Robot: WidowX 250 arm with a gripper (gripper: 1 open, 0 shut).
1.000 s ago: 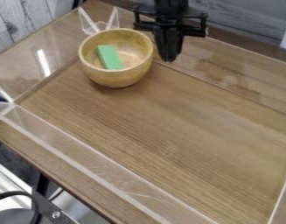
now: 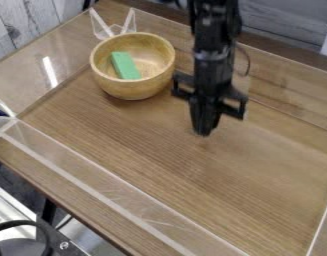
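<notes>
My gripper point(image 2: 202, 121) reaches down from the top of the camera view over the middle of the wooden table, its fingertips low, just right of and below a tan bowl point(image 2: 150, 78). It is blurred; it looks shut, with nothing visible between its fingers. The bowl holds a green block point(image 2: 124, 66) on its left side.
A clear rabbit-eared object point(image 2: 114, 25) stands behind the bowl. The wooden table point(image 2: 213, 190) is bare in front and to the right. A black cable point(image 2: 22, 232) lies at the lower left, by the table's edge.
My gripper has moved down and toward the front of the table from behind the bowl's right side. The bowl and green block look unmoved.
</notes>
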